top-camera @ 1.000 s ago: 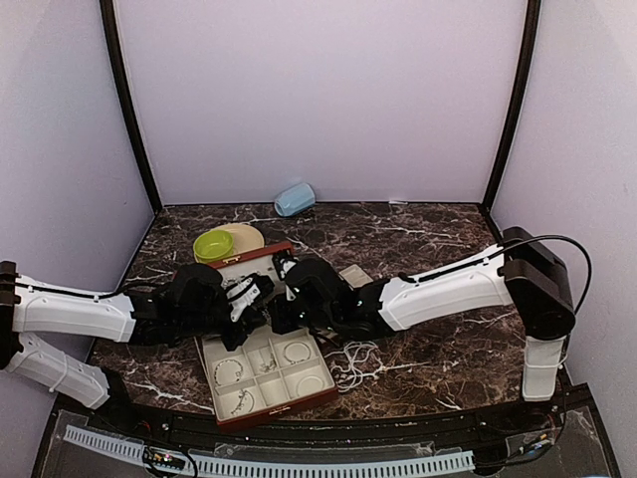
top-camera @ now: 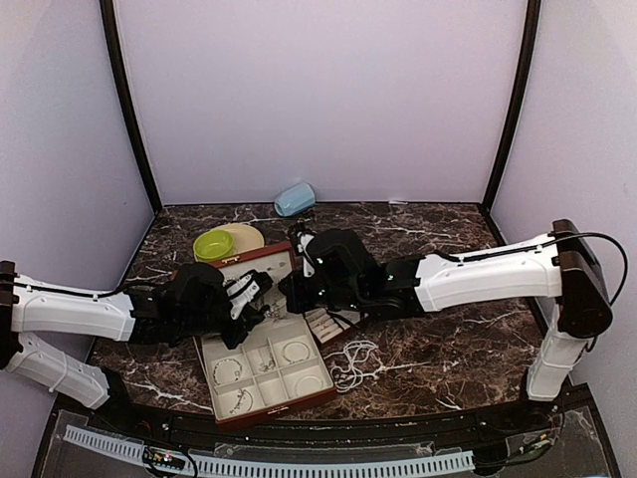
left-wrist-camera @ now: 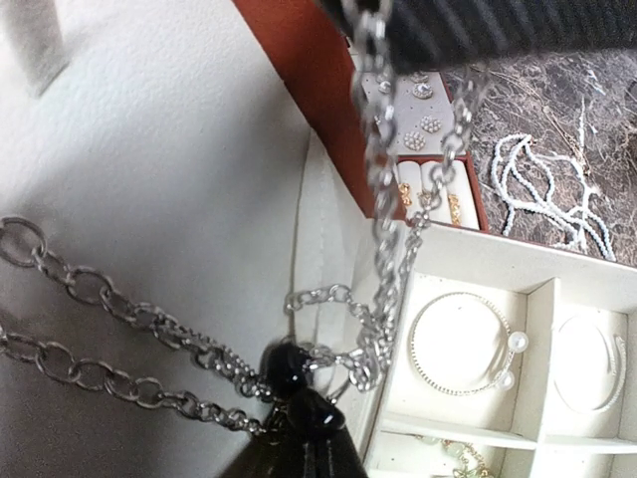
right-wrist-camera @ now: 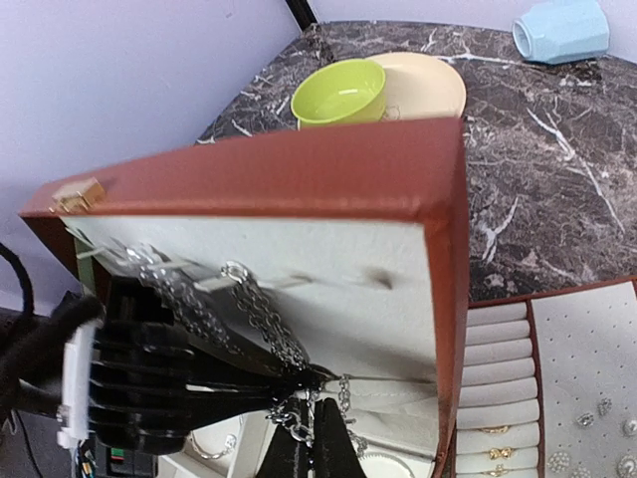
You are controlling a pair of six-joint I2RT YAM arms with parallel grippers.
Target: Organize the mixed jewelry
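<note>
A silver chain necklace runs from the black fingertips of my left gripper, which is shut on it. In the right wrist view, chain loops hang from pegs inside the raised lid of the jewelry box. More chain rises from the left fingertips in the left wrist view, blurred. My right gripper is shut above the left fingertips; chain lies near its tips, but whether any is pinched there I cannot tell. Bracelets lie in the box's white compartments, one with two pearls.
A second box with ring rolls and earrings stands beside the lid. White beaded strands lie on the marble right of the box. Behind are a green bowl, a beige plate and a blue cup.
My right arm has shifted, its gripper now farther up and right against the lid, its elbow out to the right. My left arm looks still.
</note>
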